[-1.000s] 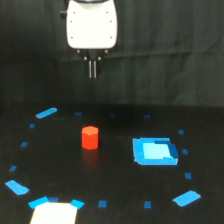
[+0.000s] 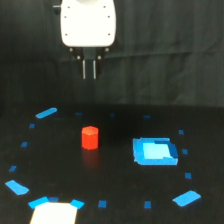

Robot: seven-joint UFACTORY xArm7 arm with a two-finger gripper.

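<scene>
A small red block (image 2: 90, 138) sits on the black table, a little left of the middle. Above it, well clear, hangs my gripper (image 2: 90, 76) under the white hand. Its two thin fingers point straight down with a small gap between them, and nothing shows in that gap. On the right lies a pale blue square (image 2: 156, 151) framed by darker blue tape (image 2: 138, 150).
Strips of blue tape (image 2: 46, 113) and several small blue squares mark the table around the block. At the bottom left edge is a pale object (image 2: 54, 214), cut off by the frame. Between the block and the taped square the table is bare.
The hand has shifted slightly to the left and up. Its fingers stand a little farther apart than before. The red block and taped square have stayed in place.
</scene>
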